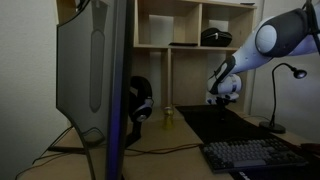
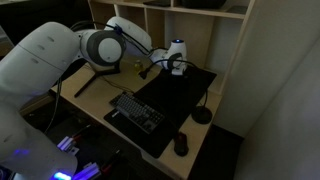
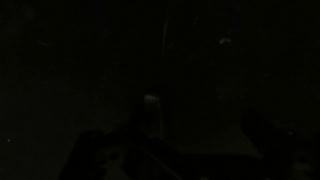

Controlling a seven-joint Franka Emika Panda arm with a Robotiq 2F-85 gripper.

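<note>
My arm reaches over the black mat [image 2: 160, 92] at the back of the desk, and the gripper [image 2: 179, 71] hangs low there, close to the mat. In exterior view 1 the same gripper [image 1: 219, 103] is small and dark against the mat, so its fingers are hard to make out. The wrist view is almost black. Two dim finger shapes stand apart along its lower edge, and the fingers look open. A faint pale spot [image 3: 151, 99] shows between them; I cannot tell what it is. No held object can be seen.
A keyboard [image 1: 252, 153] lies on the front part of the mat, with a lamp [image 1: 272, 126] at the right. A yellow figure [image 1: 168, 118] and headphones [image 1: 140, 100] stand left. A mouse [image 2: 181, 144] is near the front edge. Shelves [image 1: 186, 46] rise behind; a monitor [image 1: 95, 75] fills the left foreground.
</note>
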